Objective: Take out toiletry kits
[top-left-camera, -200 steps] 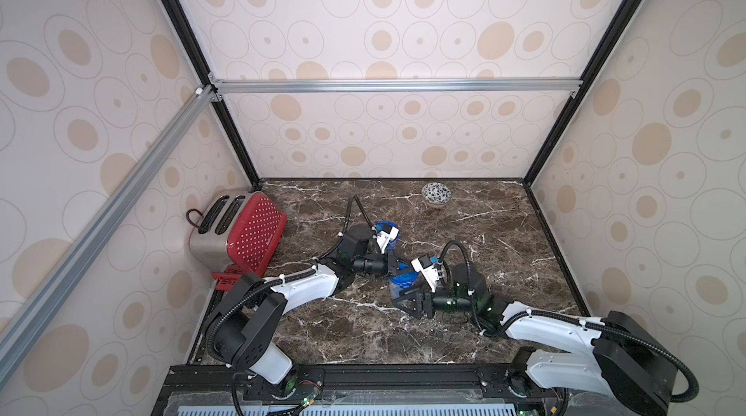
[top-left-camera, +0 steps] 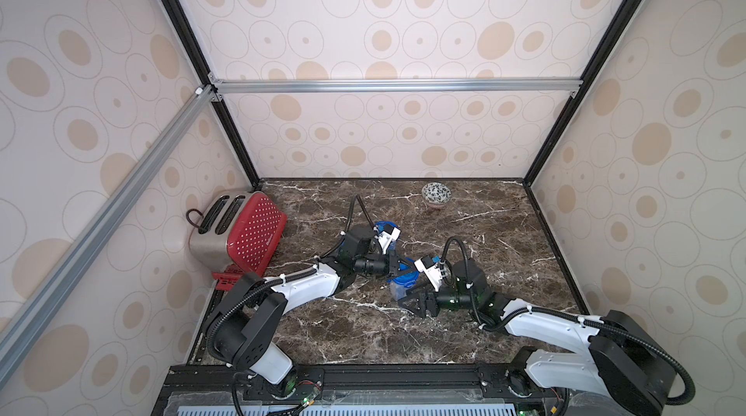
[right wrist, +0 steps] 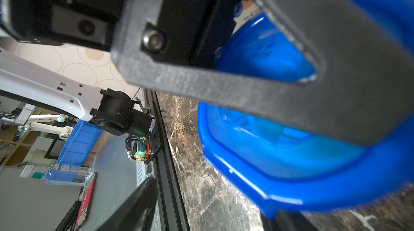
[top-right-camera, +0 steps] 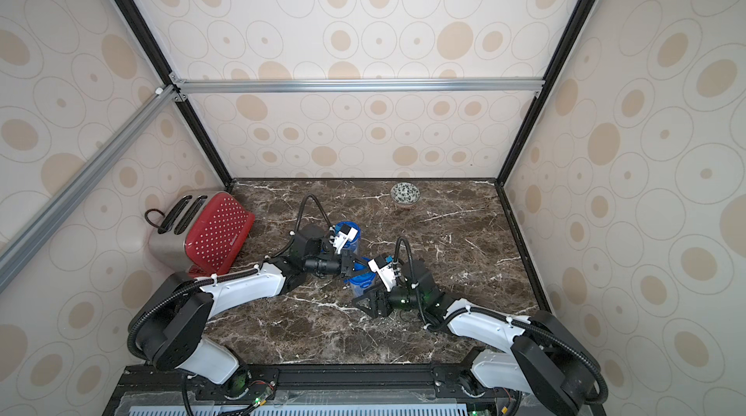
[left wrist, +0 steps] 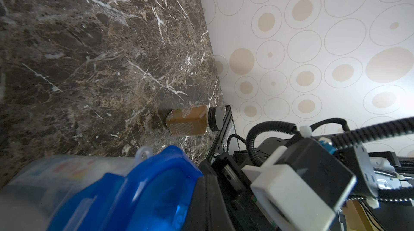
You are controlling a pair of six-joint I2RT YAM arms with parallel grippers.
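Note:
In the middle of the counter, a see-through container with a blue rim stands between my two arms. Up close, its blue rim and translucent wall fill the lower left of the left wrist view. My left gripper is shut, its fingers against the rim; whether the rim is pinched between them is hidden. In the right wrist view, the opening shows behind a black finger of the left gripper. My right gripper is open beside the near rim, one fingertip close to its corner.
Another blue-topped thing is behind the left gripper. An amber bottle with a black cap shows in the left wrist view. A red toaster stands at left, a patterned bowl at the back. The right side is clear but for the amber bottle by my right arm.
My right arm has shifted only slightly, its hand staying by the container. The left arm looks still.

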